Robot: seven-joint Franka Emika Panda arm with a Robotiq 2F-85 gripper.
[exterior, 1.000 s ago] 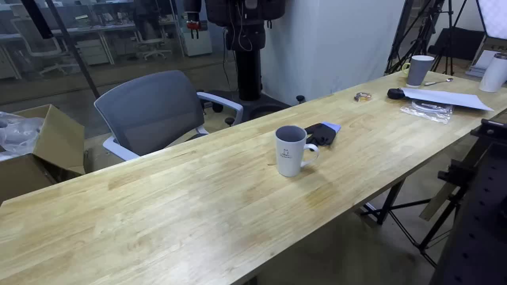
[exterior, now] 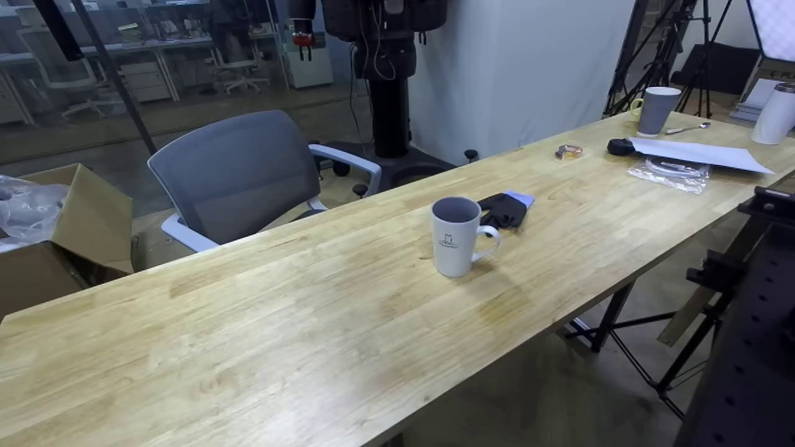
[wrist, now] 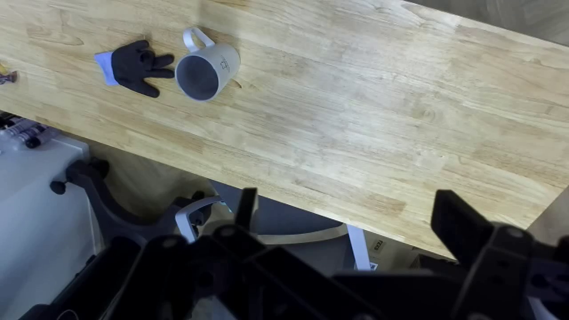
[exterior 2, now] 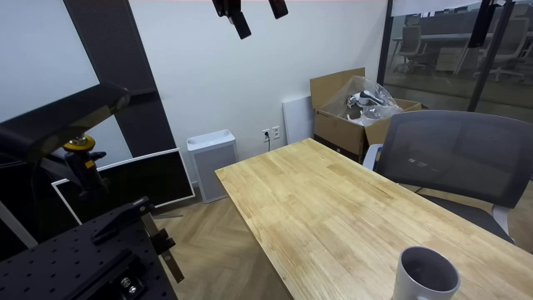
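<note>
A tall white mug (exterior: 451, 246) with a small printed drawing and a grey inside stands upright on the wooden table (exterior: 298, 320). In the wrist view the mug (wrist: 226, 63) is at upper left, its handle pointing away from the chair side. Just beside it lies a black glove (wrist: 133, 66) with a lilac cuff. My gripper is open, its dark fingers wide apart with nothing between them. In exterior view 2 the gripper (exterior 2: 262, 22) hangs high at the top edge, well above the table and apart from the mug (exterior 2: 424, 275).
Along the table's far end are a grey cup (exterior: 658, 112), a spoon (exterior: 687, 129), a white sheet (exterior: 700, 154), a bagged cable (exterior: 671, 172) and a white bottle (exterior: 775, 115). An office chair (exterior: 242, 175) stands against the long side. The table end away from these is bare.
</note>
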